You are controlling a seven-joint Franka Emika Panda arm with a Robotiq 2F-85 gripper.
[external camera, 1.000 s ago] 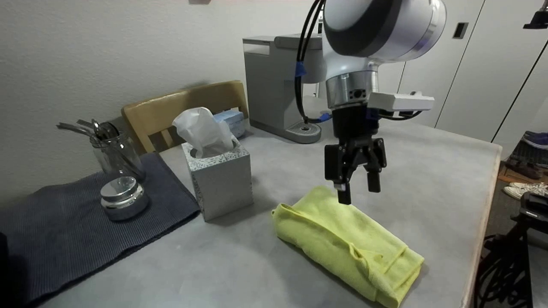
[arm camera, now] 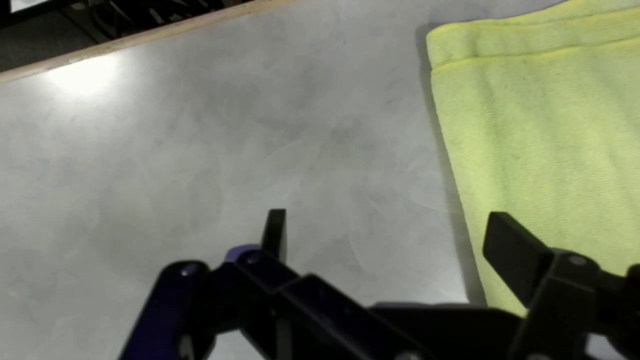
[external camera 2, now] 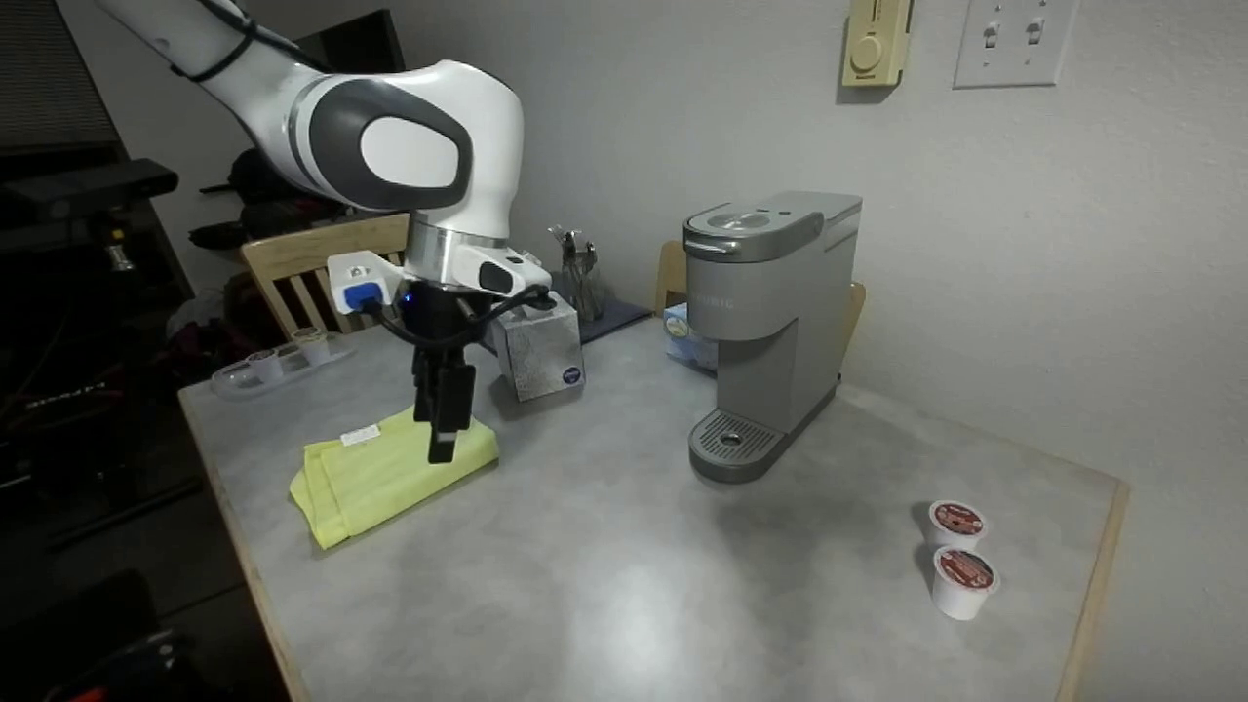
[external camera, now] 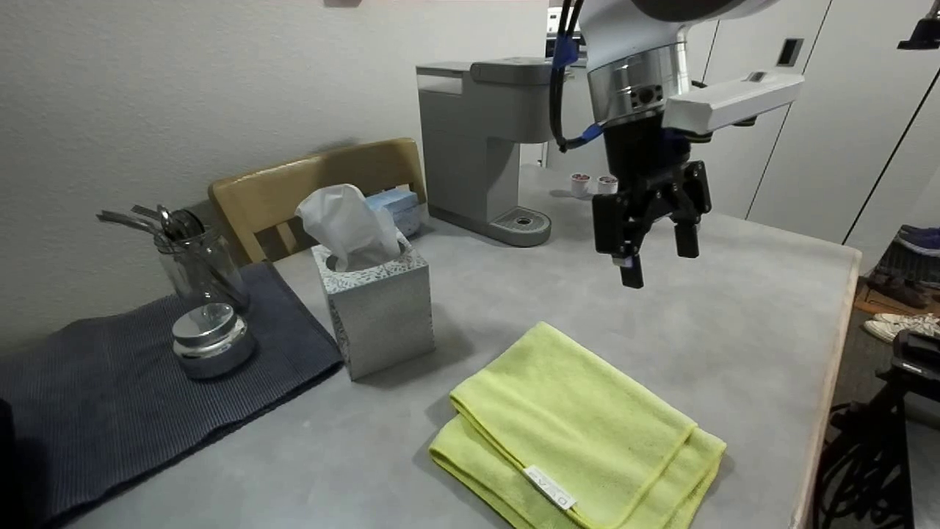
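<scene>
A yellow cloth [external camera: 577, 423] lies folded and fairly flat on the grey table, its white tag [external camera: 550, 486] showing on the near side. My gripper [external camera: 659, 264] is open above the table, on the coffee maker's side of the cloth, with nothing between its fingers. In exterior view 2 the gripper [external camera 2: 442, 445] hangs in front of the cloth [external camera 2: 392, 468]. From the wrist, one finger [arm camera: 274, 234] has bare table behind it, while the other overlaps the edge of the cloth [arm camera: 558, 150] in the picture. The fingertips appear clear of the cloth.
A silver tissue box [external camera: 388, 317] stands beside the cloth. The grey coffee maker [external camera 2: 766, 339] is farther back, with two coffee pods [external camera 2: 961, 581] off to its side. A jar of utensils [external camera: 198, 264] and a lidded jar [external camera: 211, 342] sit on a dark mat. Bare table surrounds the gripper.
The cloth's bunched, folded-over near side has opened out flat, and its tag now shows. My gripper has risen and moved away from the cloth, rightward in exterior view 1; it stays open.
</scene>
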